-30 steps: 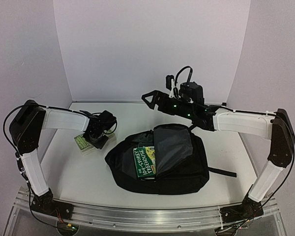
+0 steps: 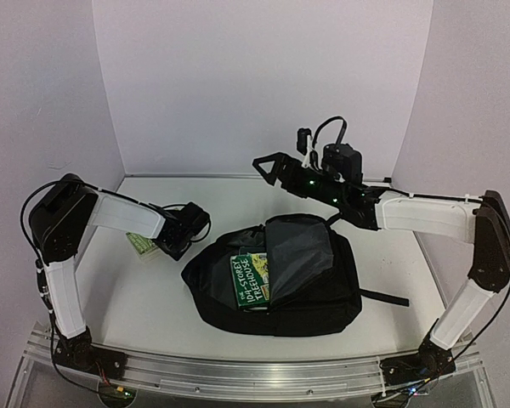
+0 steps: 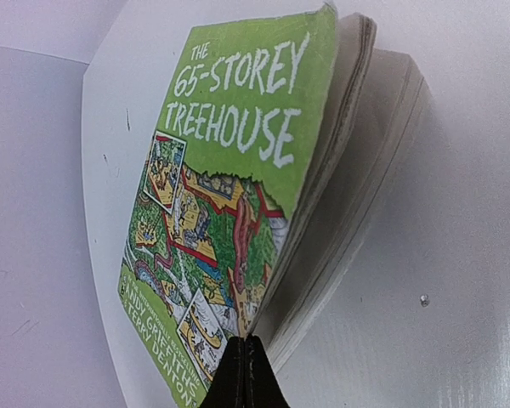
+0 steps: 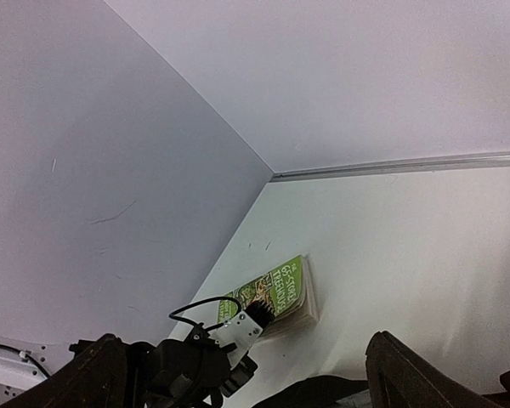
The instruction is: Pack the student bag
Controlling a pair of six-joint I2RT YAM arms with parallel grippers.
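Observation:
A green book titled "The 65-Storey Treehouse" (image 3: 225,161) lies on the left of the table, its upper part angled over a thick block of pages (image 3: 370,183); whether that block is a second book I cannot tell. My left gripper has its fingers together at the page edge, with nothing showing between them. From above, the left gripper (image 2: 173,252) partly hides the book (image 2: 141,244). The black bag (image 2: 314,310) lies unzipped at front centre, a green "104-Storey Treehouse" book (image 2: 250,280) inside its opening. My right gripper (image 2: 263,172) hangs behind the bag, fingers (image 4: 404,374) apart and empty.
A black strap (image 2: 384,297) sticks out to the right of the bag. Pale walls (image 2: 263,85) close in the back and sides. Bare table (image 2: 140,314) shows at the front left, and the metal rail (image 2: 238,374) runs along the front.
The left gripper has shifted slightly right and down at the book. My right gripper has drifted a little to the right. Bag and inner book have stayed put.

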